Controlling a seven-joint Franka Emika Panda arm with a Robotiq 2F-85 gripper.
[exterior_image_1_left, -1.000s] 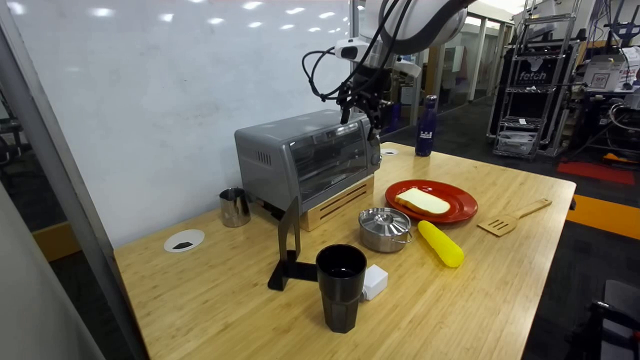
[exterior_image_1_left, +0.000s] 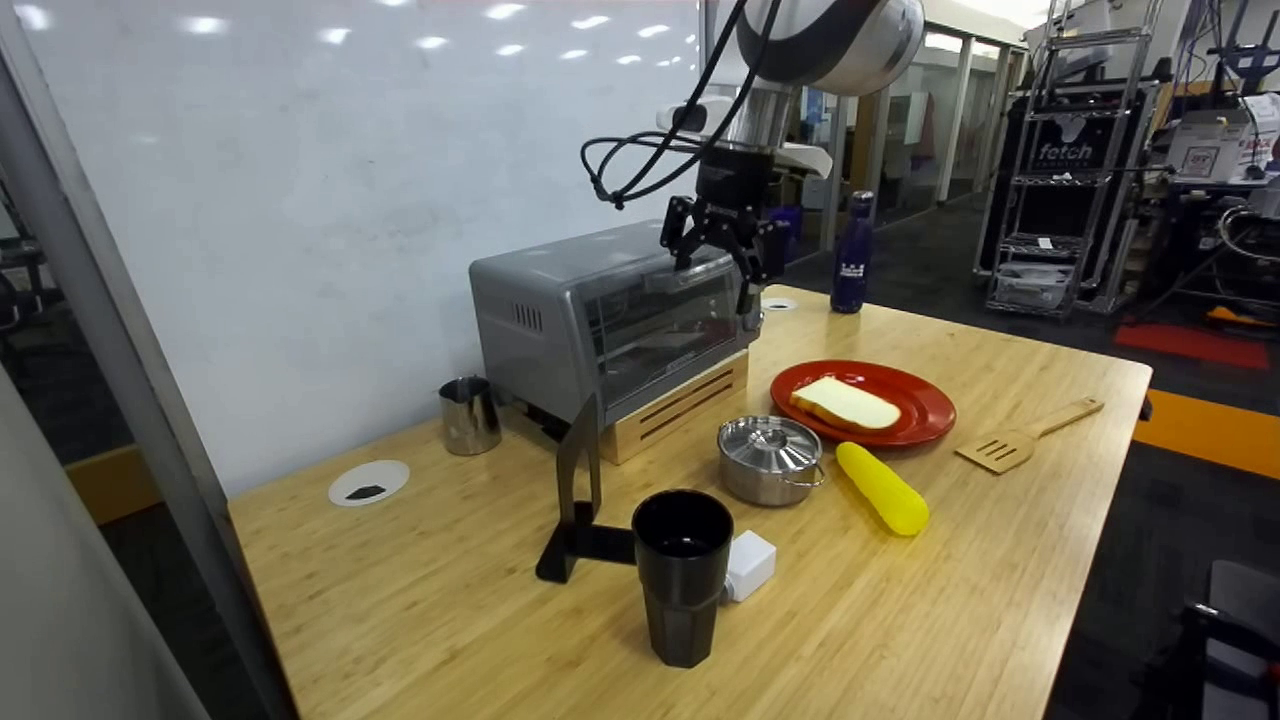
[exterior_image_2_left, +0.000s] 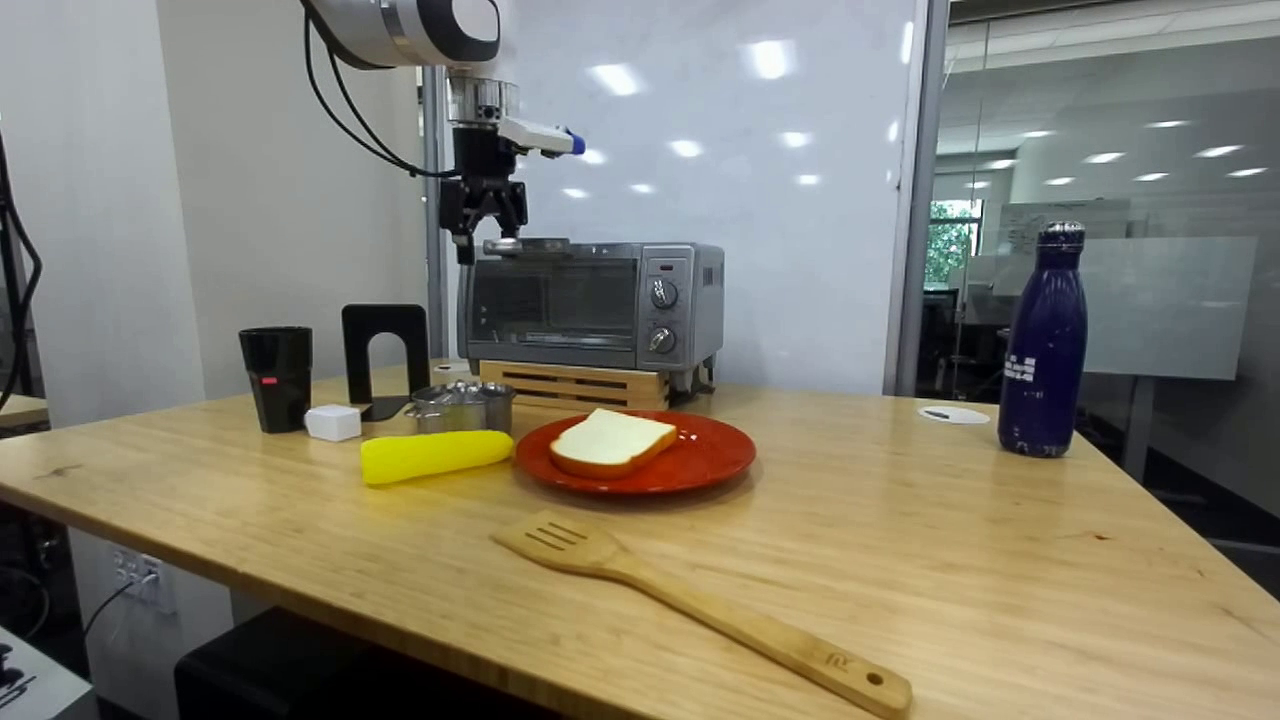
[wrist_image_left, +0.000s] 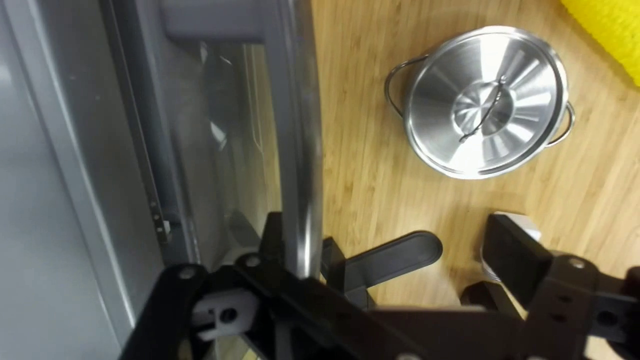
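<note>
Just over the front of the grey toaster oven (exterior_image_1_left: 540, 288), my gripper (exterior_image_1_left: 714, 278) points down with its fingers apart. In the wrist view the oven door's handle (wrist_image_left: 297, 150) runs between the spread fingers, close beside the left one, whose tip (wrist_image_left: 273, 234) lies on the door side of the bar. Whether that finger touches the handle, I cannot tell. The glass door (wrist_image_left: 222, 132) leans slightly out from the oven body, leaving a dark gap along its top. Nothing is gripped. From the second exterior view, the gripper (exterior_image_2_left: 489, 240) hangs at the oven's upper left front.
A lidded steel pot (exterior_image_1_left: 768, 462), a yellow item (exterior_image_1_left: 884, 490) and a red plate (exterior_image_1_left: 924, 420) with bread (exterior_image_1_left: 846, 404) stand before the oven. Nearby are a black bookend (exterior_image_1_left: 576, 480), black cup (exterior_image_1_left: 681, 588) and white block (exterior_image_1_left: 751, 564). The spatula (exterior_image_2_left: 720, 612) lies farther out.
My gripper has come lower and toward the oven's handle, straightening more upright. The oven door, shut before, now tilts a little outward at its top. The tabletop objects have stayed put.
</note>
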